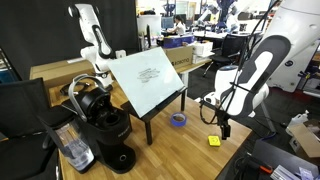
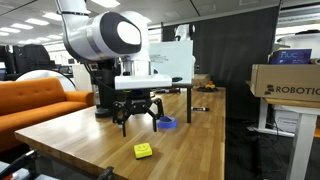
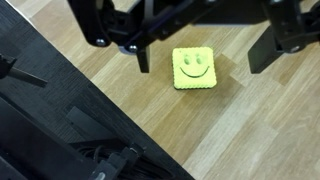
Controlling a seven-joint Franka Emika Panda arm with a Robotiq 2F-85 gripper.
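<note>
A yellow square sponge (image 1: 214, 141) with a smiley face lies flat on the wooden table; its face shows plainly in the wrist view, where the sponge (image 3: 194, 68) sits between the spread fingers. Above it hangs my gripper (image 2: 140, 121), its fingers wide apart and empty. In exterior view 2 the sponge (image 2: 143, 151) rests on the table below the fingertips, not touching them. A blue ring-shaped object (image 1: 178, 119) lies on the table farther back.
A white board (image 1: 147, 80) stands on the table behind. The black coffee machine (image 1: 100, 115) occupies the table's other end. Bare wood surrounds the sponge, with the table edge (image 3: 150, 135) close by.
</note>
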